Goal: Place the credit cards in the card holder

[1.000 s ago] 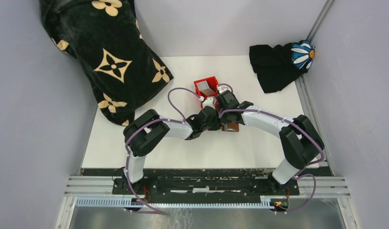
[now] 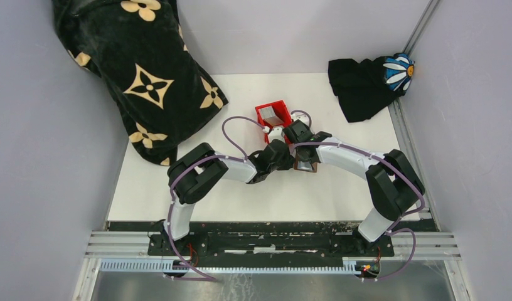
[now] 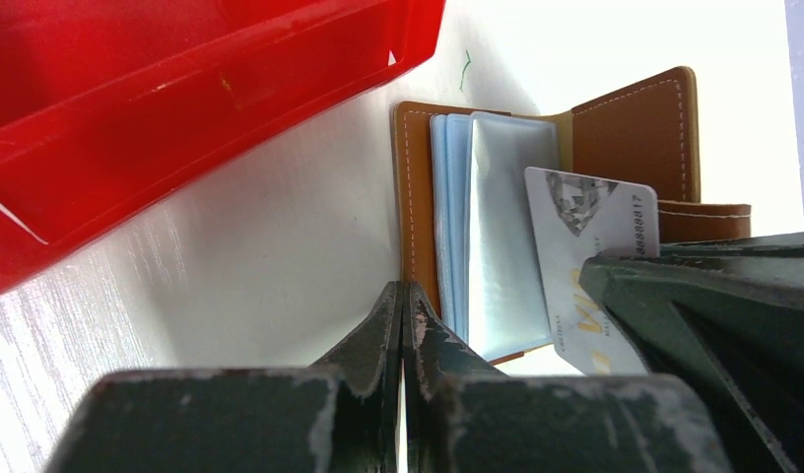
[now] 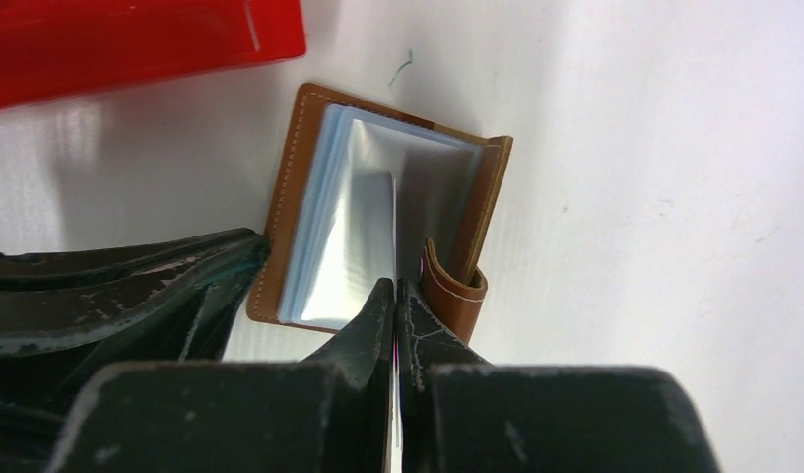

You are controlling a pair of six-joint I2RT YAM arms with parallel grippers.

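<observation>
The brown card holder (image 3: 418, 197) lies open on the table, clear sleeves (image 3: 506, 227) facing up. At its left cover edge is my left gripper, shut on that edge. My right gripper is shut on a thin silver-grey card (image 3: 575, 222) with a dark diamond-like print, which stands on edge over the sleeves. The right wrist view shows this card almost edge-on. Whether its lower edge is inside a sleeve, I cannot tell. The holder's right cover (image 4: 482, 207) stands raised, and its strap flap (image 4: 452, 296) curls up close beside the right fingertips.
Just behind the holder stands a red box (image 2: 270, 104) with a whitish stack (image 2: 270, 116) inside. A patterned dark blanket (image 2: 147, 88) covers the back left, a black cloth (image 2: 360, 88) the back right. The front of the white table (image 2: 272, 204) is clear.
In the top view my right gripper has shifted slightly to the right. More of the holder's pale sleeves and less brown cover show now. The left arm moved slightly right.
</observation>
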